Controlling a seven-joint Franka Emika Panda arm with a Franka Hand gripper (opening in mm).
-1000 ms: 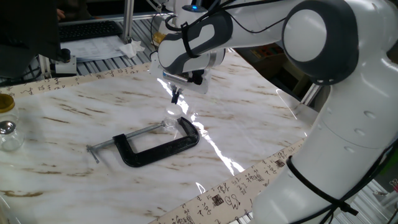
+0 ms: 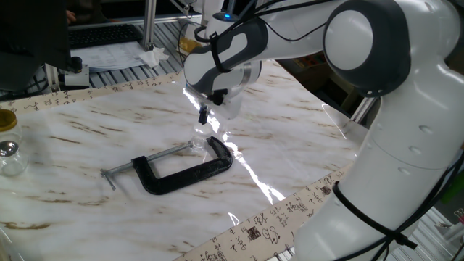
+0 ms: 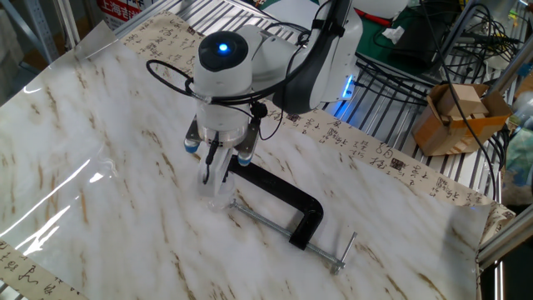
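Observation:
A black C-clamp [image 2: 187, 176] with a silver screw rod lies flat on the marble-patterned table. At the open end of the clamp, by the screw's tip, stands a small clear object [image 2: 200, 138]; its outline is faint and its kind is hard to make out. Directly over that spot my gripper [image 2: 203, 116] points down, its dark fingertips close above the clear object. From the other side, the gripper [image 3: 216, 162] appears beside the end of the clamp [image 3: 287, 193], with the clear object [image 3: 215, 198] below it. How far apart the fingers stand does not show clearly.
Glass jars, one with a yellow lid [image 2: 8, 120], stand at the left table edge. A cardboard box [image 3: 460, 119] sits on the rack beyond the table. Much of the tabletop around the clamp is bare.
My gripper has sunk slightly toward the clear object, and the arm has shifted a little with it. The clamp and jars have stayed in place.

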